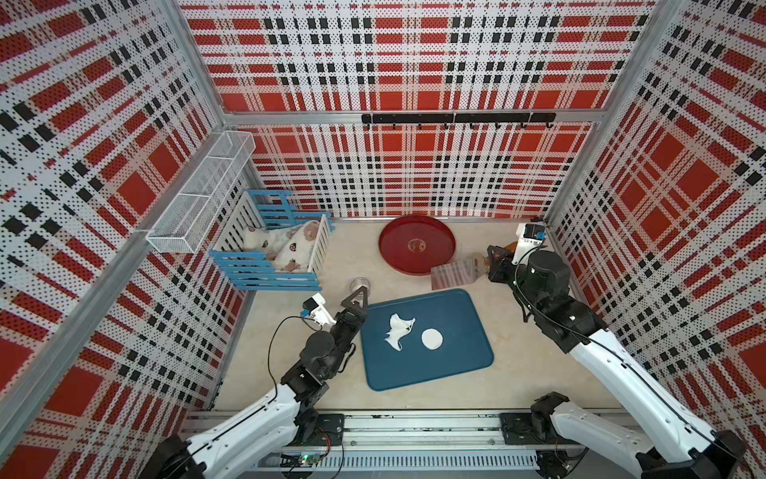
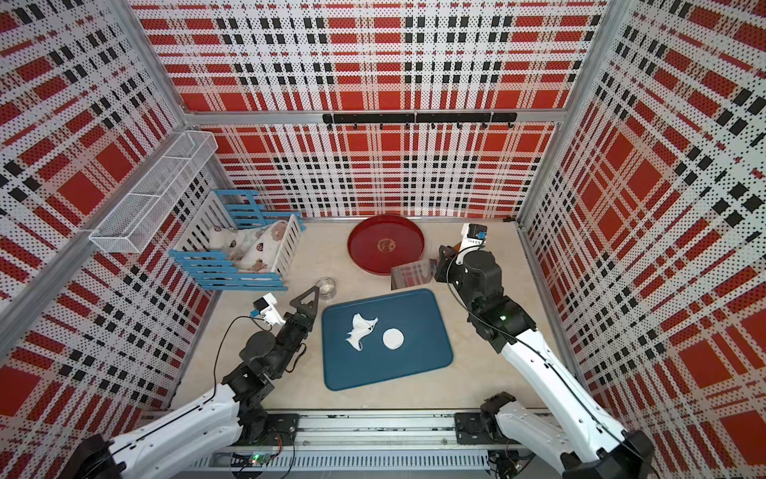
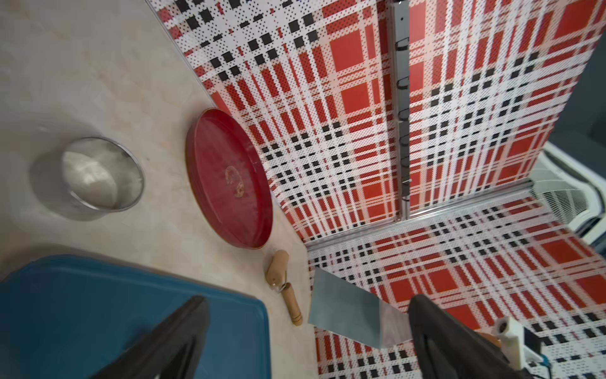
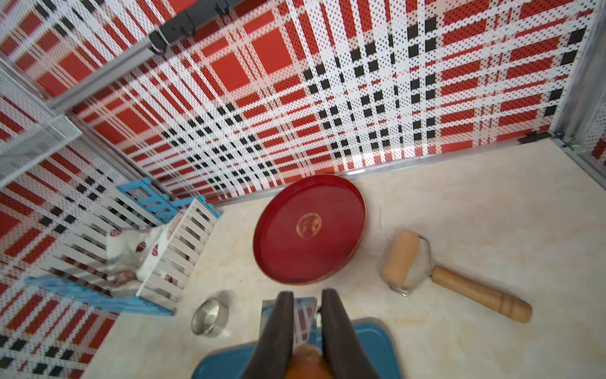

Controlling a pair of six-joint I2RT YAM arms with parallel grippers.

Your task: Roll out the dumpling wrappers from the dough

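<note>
On the blue mat (image 1: 462, 343) lie a white round wrapper (image 1: 431, 338) and an irregular white piece (image 1: 399, 329), likely dough. My right gripper is shut on a scraper (image 1: 451, 275) with a flat shiny blade and orange handle, held above the table right of the mat. My left gripper (image 1: 354, 301) stands open at the mat's back-left corner, near a metal cup (image 3: 101, 177). A wooden roller (image 4: 401, 255) lies on the table right of the red tray.
The red tray (image 1: 416, 231) sits at the back centre. A blue-and-white crate (image 1: 263, 279) with cloth stands at back left, below a wire basket (image 1: 191, 207) on the wall.
</note>
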